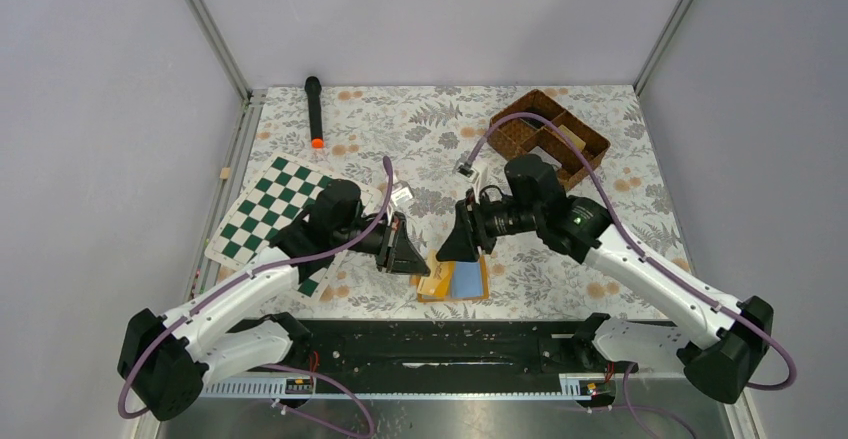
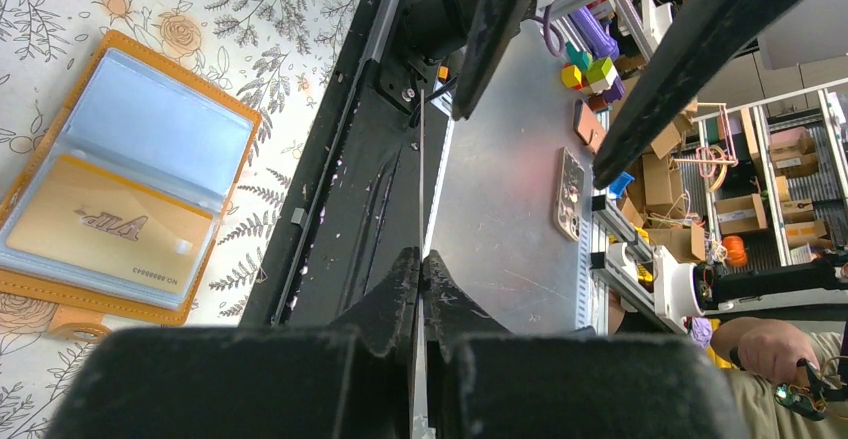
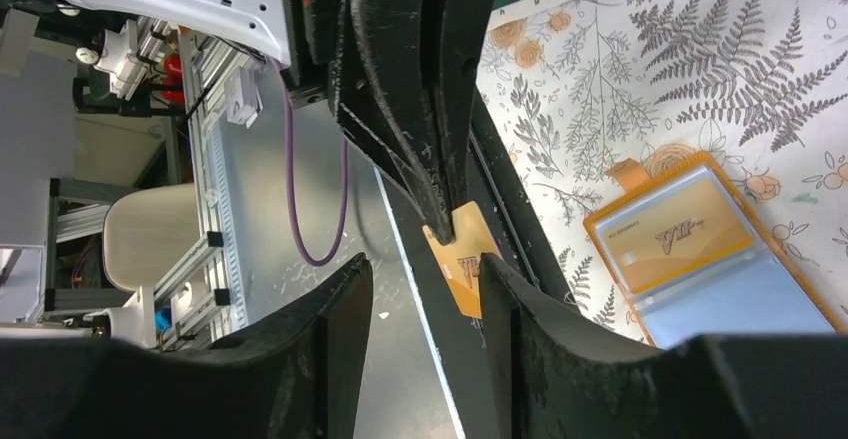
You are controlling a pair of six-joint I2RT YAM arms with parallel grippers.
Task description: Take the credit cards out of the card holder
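Note:
A thin golden card [image 1: 437, 277] is pinched by its edge in my left gripper [image 1: 427, 271], which is shut on it. The left wrist view shows this card [image 2: 421, 159] edge-on, as a fine line rising from the fingertips. My right gripper is open, its two fingers spread, with the held card [image 3: 468, 264] in view beyond the gap; whether it reaches between the pads I cannot tell. Below lies the orange-edged card holder [image 2: 150, 54], unfolded, with another golden card [image 2: 110, 224] in one clear pocket and a pale blue panel in the other.
A wicker basket [image 1: 512, 139] with compartments stands at the back right. A green-and-white checkered board [image 1: 262, 209] lies under the left arm, and a black microphone [image 1: 314, 114] rests at the back left. The back middle of the table is clear.

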